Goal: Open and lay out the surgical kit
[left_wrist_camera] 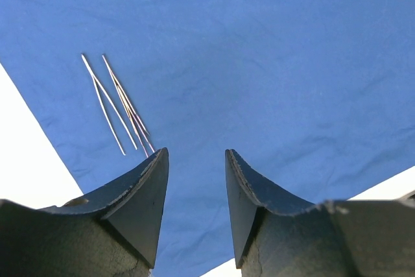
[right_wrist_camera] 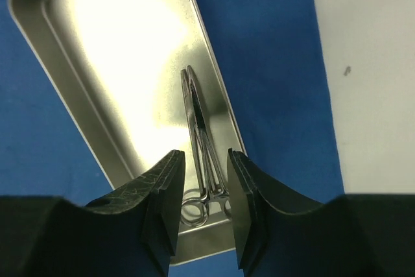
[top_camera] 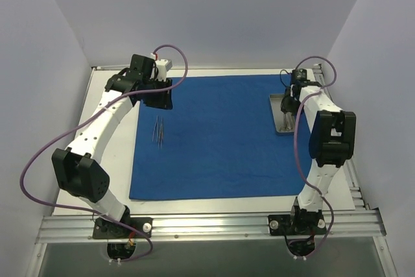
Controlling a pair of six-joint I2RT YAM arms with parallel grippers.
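A metal tray (right_wrist_camera: 120,115) lies on the blue cloth (top_camera: 214,134) at the right side. Scissor-like instruments (right_wrist_camera: 200,141) with ring handles rest inside it, close to its right wall. Over the handle end of these instruments hangs my right gripper, fingers apart, touching nothing that I can see. Several thin metal instruments (left_wrist_camera: 123,105) lie loosely side by side on the left part of the cloth. My left gripper hovers over the cloth near them, its fingers spread and empty.
The cloth's middle and front are bare. White table (top_camera: 110,160) shows around the cloth, with walls on the left, right and back. A purple cable loops along each arm.
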